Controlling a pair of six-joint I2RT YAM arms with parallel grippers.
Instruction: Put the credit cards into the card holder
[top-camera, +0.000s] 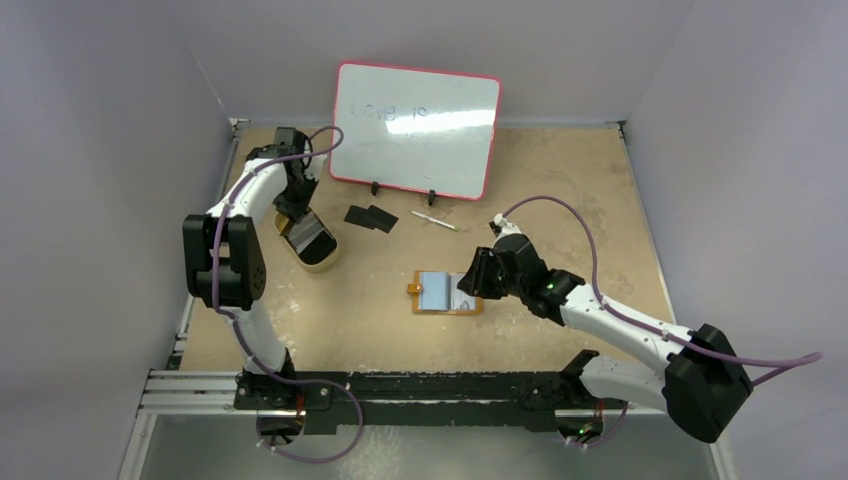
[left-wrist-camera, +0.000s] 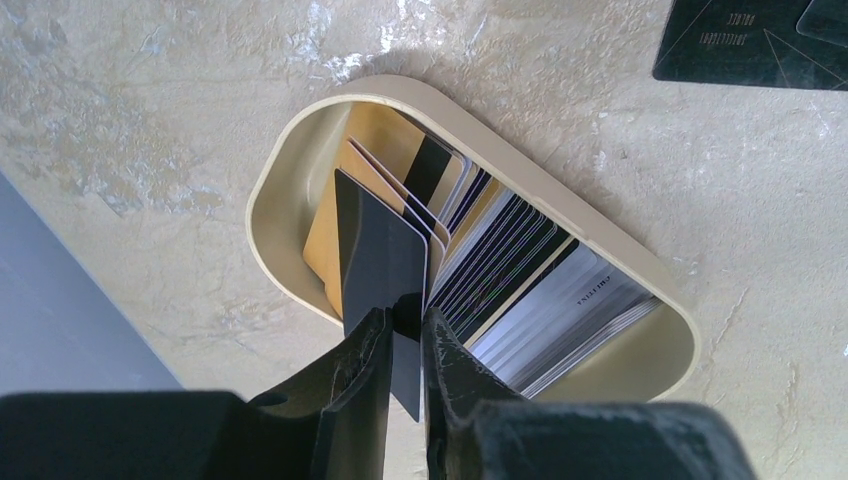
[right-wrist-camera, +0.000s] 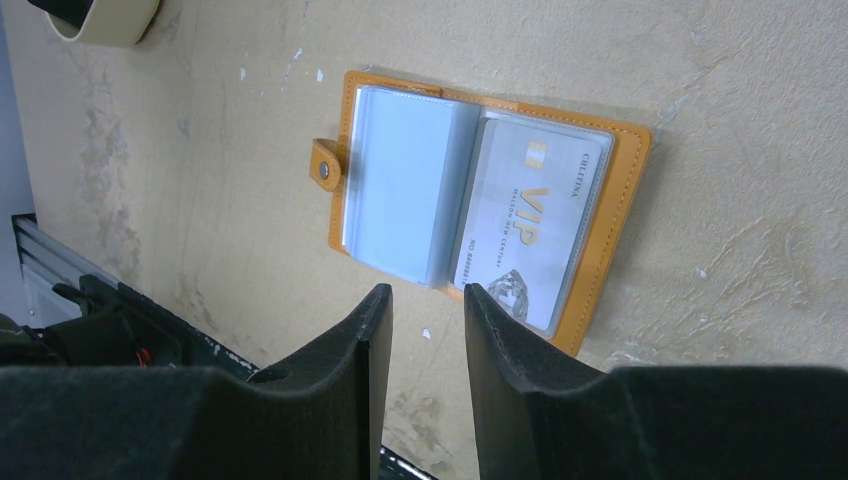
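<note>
In the left wrist view, my left gripper is shut on a tilted dark card (left-wrist-camera: 378, 255), whose lower part shows between the fingers. This card leans over the cream oval box (left-wrist-camera: 632, 268), in which several cards (left-wrist-camera: 505, 265) stand packed in a row. In the right wrist view, the card holder (right-wrist-camera: 625, 160) lies open on the table, with a blue-tinted sleeve page (right-wrist-camera: 400, 185) on the left and a white VIP card (right-wrist-camera: 525, 215) on the right. My right gripper stands open and empty above the holder's near edge.
Two black cards (top-camera: 371, 217) lie flat on the table right of the box. A white pen (top-camera: 434, 220) lies farther right, and a whiteboard (top-camera: 415, 130) stands at the back. Between box and holder the tabletop (top-camera: 365, 285) is clear.
</note>
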